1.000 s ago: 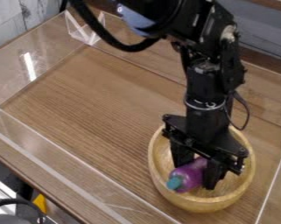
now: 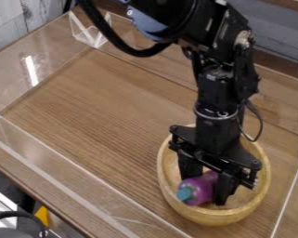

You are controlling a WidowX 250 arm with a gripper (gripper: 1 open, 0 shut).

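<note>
A wooden bowl (image 2: 212, 215) sits at the lower right of the table. In it lies a purple object with a teal tip (image 2: 199, 190). My black gripper (image 2: 215, 170) reaches down into the bowl from above, its fingers around the purple object. Whether they grip it is hard to tell, as the fingers partly hide it.
The wooden table (image 2: 96, 112) is clear to the left. Clear plastic side walls line its far left, and a ledge runs along the back. A dark cable lies at the bottom left.
The gripper has shifted very slightly within the bowl; the purple object stays in nearly the same place.
</note>
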